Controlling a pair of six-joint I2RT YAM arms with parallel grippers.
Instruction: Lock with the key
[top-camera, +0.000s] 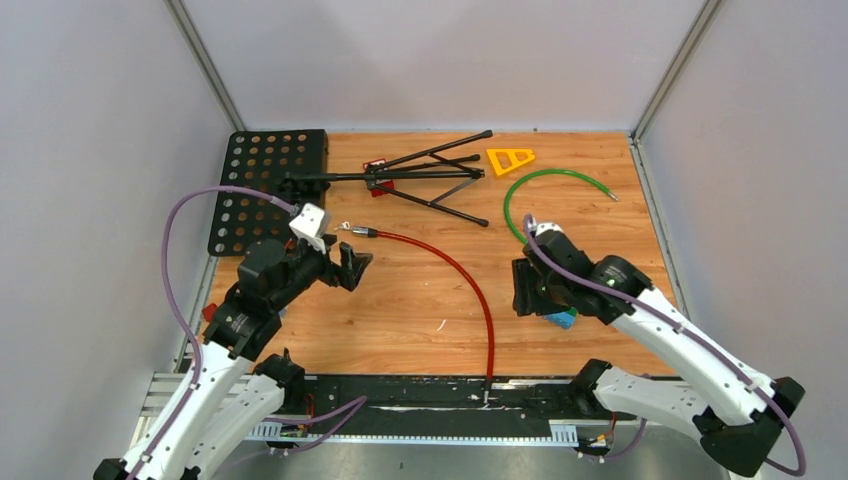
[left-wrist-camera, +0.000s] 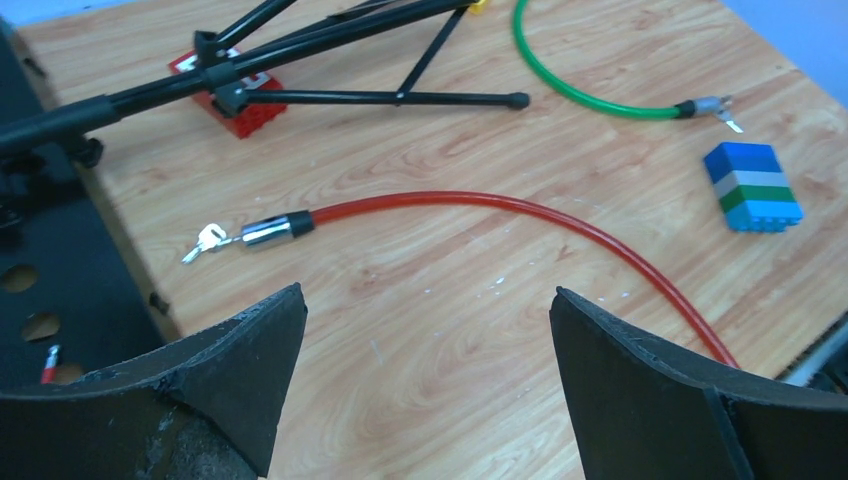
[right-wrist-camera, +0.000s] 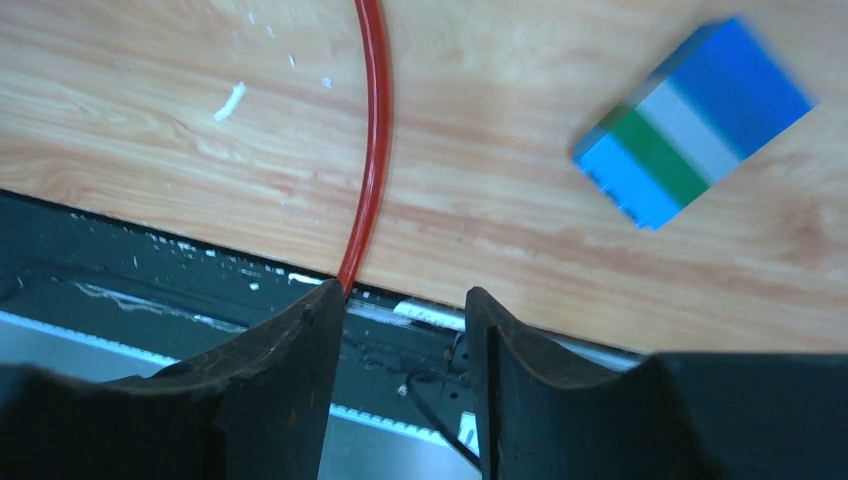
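The red cable (top-camera: 478, 290) lies curved across the table. Its silver lock head (left-wrist-camera: 268, 231) points left, with keys (left-wrist-camera: 212, 238) in it. The cable's other end (top-camera: 487, 394) reaches over the black front edge in the top view; in the right wrist view it is hidden behind a finger. My left gripper (top-camera: 360, 272) is open and empty, just in front of the lock head and keys. Right of the red cable, my right gripper stands open with nothing between its fingers. A green cable (left-wrist-camera: 640, 112) has its own lock head (left-wrist-camera: 707, 106) and key.
A black tripod (top-camera: 430, 172) and yellow triangle (top-camera: 510, 160) lie at the back. The perforated black panel (top-camera: 226, 225) occupies the back left. A blue, grey and green brick block (right-wrist-camera: 690, 125) sits right of the red cable. Mid-table is mostly clear wood.
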